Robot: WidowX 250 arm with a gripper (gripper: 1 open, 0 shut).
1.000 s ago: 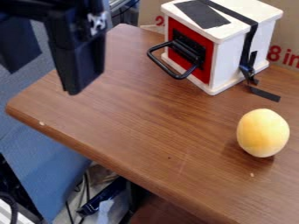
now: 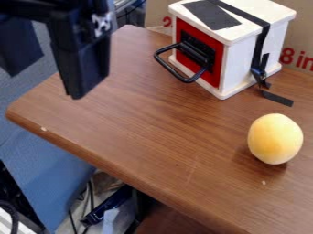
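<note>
My gripper hangs at the upper left, a large dark body with two black fingers spread apart, nothing seen between them. A white box with a red front and a black loop handle stands at the back right of the wooden table. A pale yellow round object, like a fruit, sits at the right, apart from the box and from my gripper.
Behind the box is a cardboard box. The table's left edge drops to a blue surface and floor clutter with cables at the lower left. The middle of the table is clear.
</note>
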